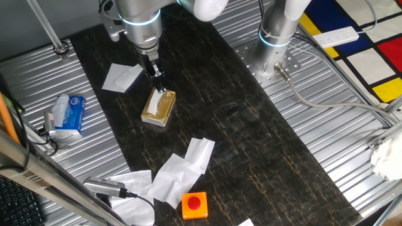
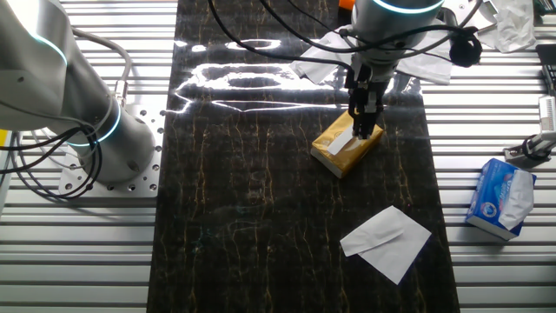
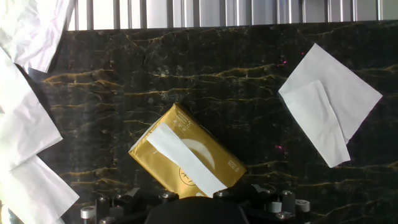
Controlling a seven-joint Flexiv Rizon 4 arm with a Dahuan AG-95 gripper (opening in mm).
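Observation:
A gold tissue pack point(image 1: 164, 110) lies on the dark marbled table top, a strip of white tissue point(image 3: 186, 158) sticking out along its upper face. My gripper point(image 1: 161, 91) points down at one end of the pack, its fingertips close to the tissue. From the opposite side, the second exterior view has the gripper point(image 2: 362, 136) over the pack point(image 2: 334, 155), right by the strip's end. In the wrist view the strip runs down to the gripper's dark parts at the bottom edge. Whether the fingers pinch the tissue is hidden.
Loose white sheets point(image 1: 176, 179) lie towards the front, with an orange box with a red button point(image 1: 195, 204) beside them. Another folded sheet point(image 2: 387, 242) rests near the pack. A blue tissue pack point(image 1: 72, 116) sits on the slatted metal. Much of the table's middle is bare.

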